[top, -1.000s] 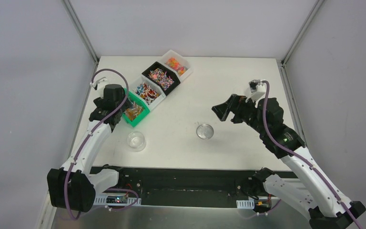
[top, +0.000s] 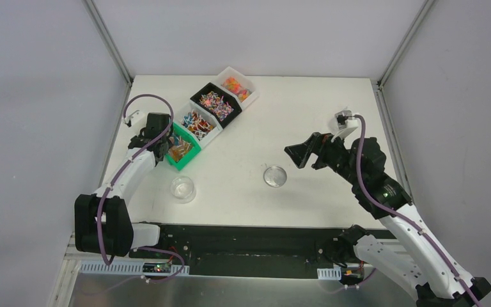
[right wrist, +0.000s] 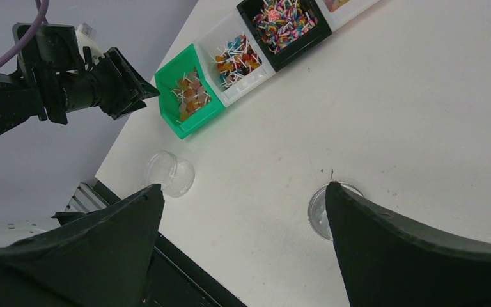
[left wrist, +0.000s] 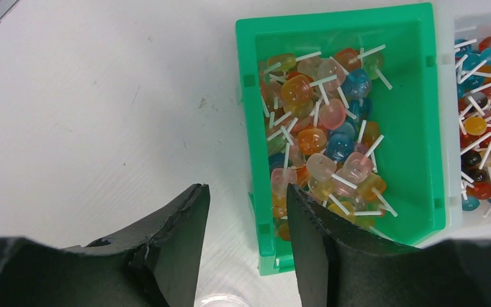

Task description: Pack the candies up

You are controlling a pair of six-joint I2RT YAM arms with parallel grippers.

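Amber, blue and pale lollipops (left wrist: 319, 144) fill the left part of a green bin (left wrist: 415, 141). Above that bin's near-left edge, my left gripper is part open with nothing between its fingers; one finger overlaps the bin in its wrist view, the other is over bare table. A clear round jar (top: 182, 188) stands on the table in front of the bins. To its right lies a round clear lid (top: 275, 176). My right gripper hangs open and empty on the right side, its right finger covering part of the lid in its wrist view.
Beyond the green bin run a white bin of darker lollipops (top: 196, 123), a black bin of colourful candies (top: 216, 105) and a white bin of orange-pink candies (top: 236, 87), joined in a diagonal row. Bare table (top: 281, 115) lies right of the bins.
The left arm has shifted slightly right, its gripper closer to the green bin. The right arm has barely moved. Bins, jar and lid stay put.
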